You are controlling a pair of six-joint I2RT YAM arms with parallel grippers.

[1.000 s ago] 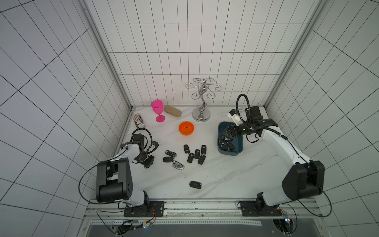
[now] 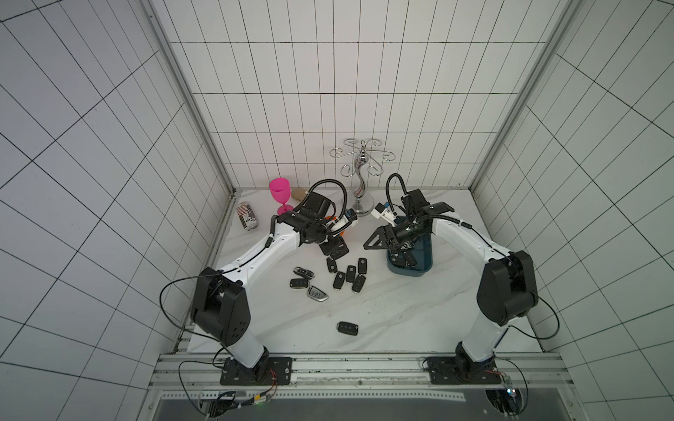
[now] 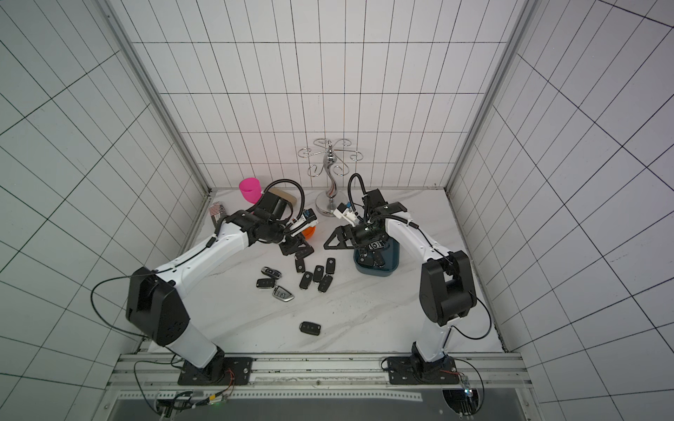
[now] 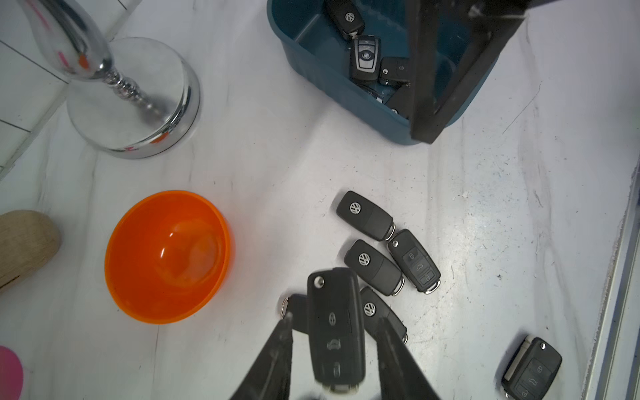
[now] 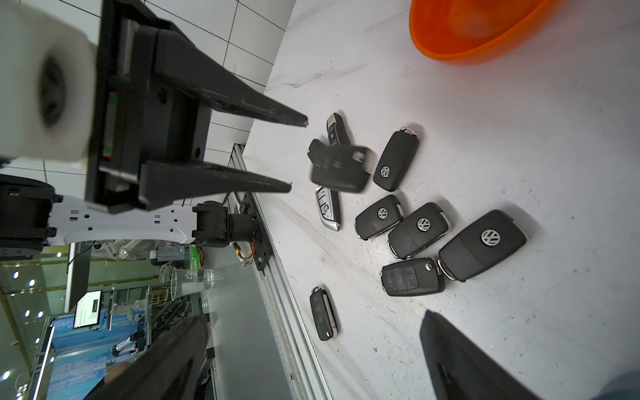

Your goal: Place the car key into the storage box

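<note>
A black car key (image 4: 335, 326) hangs in the air just ahead of my left gripper. Gaps show between the key and both left fingers, which stand partly apart. The right wrist view shows the same key (image 5: 340, 168), blurred, beyond those fingertips. My right gripper faces it, fingers wide open and empty. Behind the right gripper stands the blue storage box (image 2: 426, 259), with several keys (image 4: 366, 53) inside. Several more keys lie on the table, among them a VW key (image 4: 365, 215) and a silver-edged key (image 2: 317, 294).
An orange bowl (image 4: 166, 256) sits close to the left gripper. The chrome stand (image 2: 361, 203) is at the back, with a pink goblet (image 2: 279, 189) and a can (image 2: 246, 216) to its left. One key (image 2: 347, 327) lies alone near the front; the front right table is clear.
My left arm has risen and swung far right toward the middle, now covering the orange bowl from above. My right arm has moved left from over the box. The table keys have not moved.
</note>
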